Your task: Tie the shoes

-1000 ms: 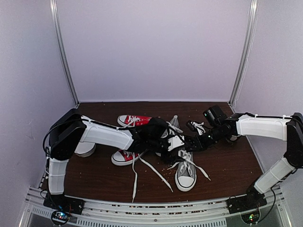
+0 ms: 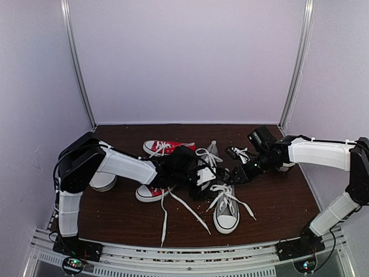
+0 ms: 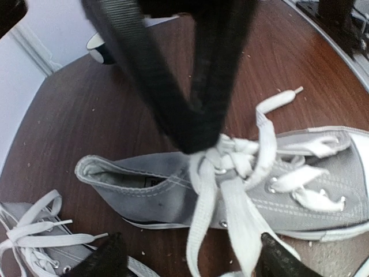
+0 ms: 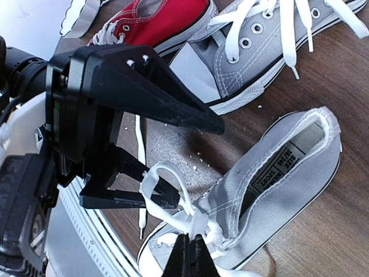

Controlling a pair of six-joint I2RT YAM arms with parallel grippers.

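The front grey shoe (image 2: 226,216) lies toe toward the table's front, white laces gathered in a knot and loops (image 3: 225,173) over its tongue. In the right wrist view a loop (image 4: 173,173) stands above it. My right gripper (image 2: 232,176) is at the knot, shut; in the left wrist view its dark tip rests on the laces, though what lace lies between the fingers is unclear. My left gripper (image 2: 202,184) stands beside the knot, fingers apart, as the right wrist view shows; its lower finger is at the loop, with nothing visibly pinched.
Another grey shoe (image 4: 253,52) lies behind, with loose laces. Red shoes (image 2: 147,193) lie at left, long laces trailing forward. A round white object (image 2: 102,182) sits at the left. The table's front right is clear.
My left gripper has drawn back slightly to the left from the front shoe's knot, exposing more of its laces. The right arm is nearly still.
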